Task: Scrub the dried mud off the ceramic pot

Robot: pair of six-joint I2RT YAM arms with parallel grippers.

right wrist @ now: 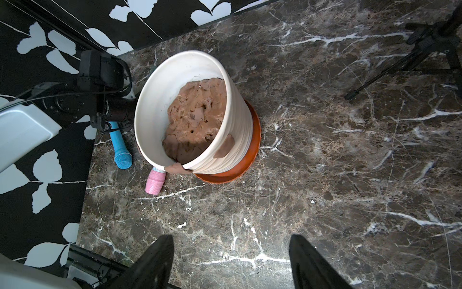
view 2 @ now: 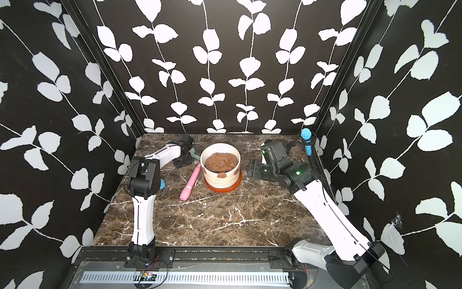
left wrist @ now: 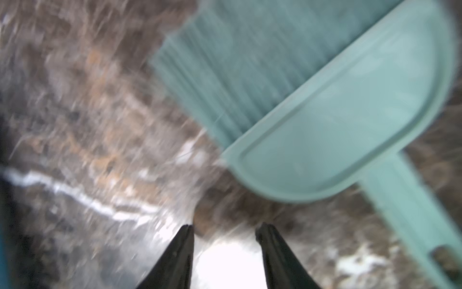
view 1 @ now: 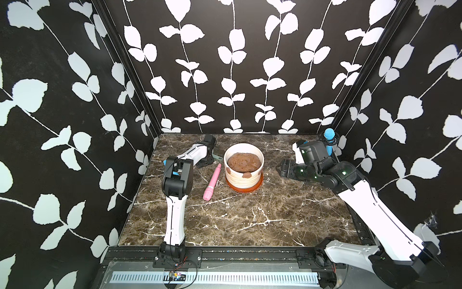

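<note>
The cream ceramic pot (view 1: 244,180) stands upright on a terracotta saucer (right wrist: 255,139), filled with brown mud. Mud patches (right wrist: 224,146) cling to its outer wall and rim. A mint-green brush (left wrist: 336,130) lies on the table left of the pot; bristles and part of the handle show in the left wrist view. My left gripper hangs close over the table beside the brush head, its fingers parted with only tabletop between them. Right of the pot, clear of it, my right gripper is open and empty.
A pink microphone (view 1: 211,183) lies just left of the pot. One blue microphone (right wrist: 119,147) lies under the left arm; another (view 2: 306,139) is on a stand at the back right. The front of the marble table (view 1: 269,221) is clear.
</note>
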